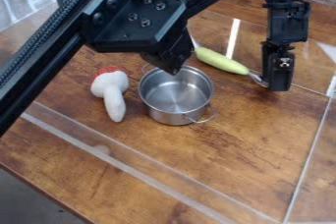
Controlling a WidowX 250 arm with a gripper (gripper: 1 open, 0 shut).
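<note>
My gripper (276, 71) points down at the right of the camera view, low over the wooden table, standing open beside the silver end of a pale yellow-green handled utensil (226, 63). Whether its fingers touch that utensil is unclear. A small steel pot (176, 104) with wire handles sits in the middle, left of and below the gripper. Left of the pot lies a white object with a red-edged round top (113, 90), its narrow end toward the front.
The wooden table (197, 179) is clear across the front and lower right. Pale tape lines run along its left and right parts. My arm covers much of the upper left.
</note>
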